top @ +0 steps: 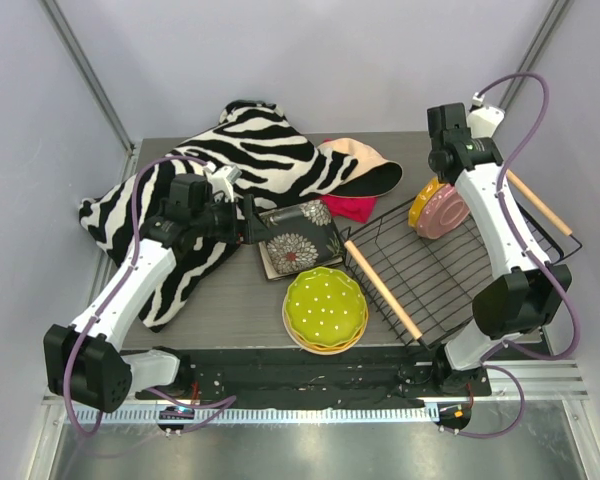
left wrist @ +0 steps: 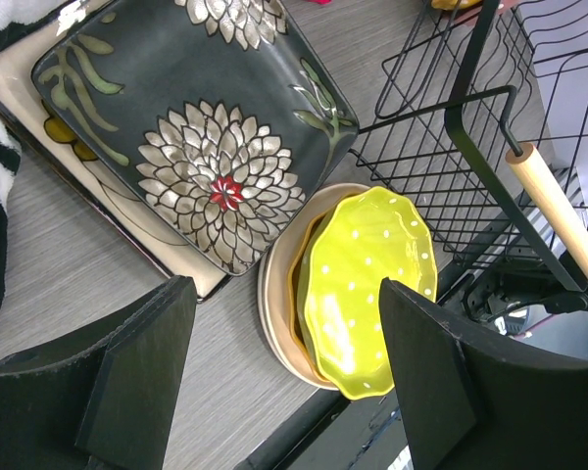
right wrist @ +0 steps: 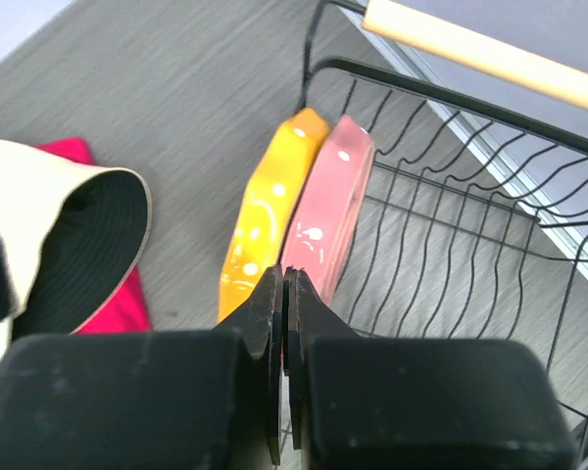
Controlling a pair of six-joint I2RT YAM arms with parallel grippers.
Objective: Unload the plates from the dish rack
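The wire dish rack [top: 410,270] with wooden handles is on the right, holding a pink plate [top: 445,212] and a yellow plate [top: 420,205] upright at its back; both show edge-on in the right wrist view. My right gripper is shut just above them, nothing visible between its fingers. My left gripper [top: 255,220] is parted over dark square flowered plates [top: 295,240], empty, as the left wrist view shows. A stack of round plates [top: 322,310] with a green dotted one on top lies left of the rack.
A zebra-striped cloth [top: 150,250] covers the back left, with a red cloth [top: 350,206] beside it. Bare table [top: 220,310] shows at the front left and behind the rack.
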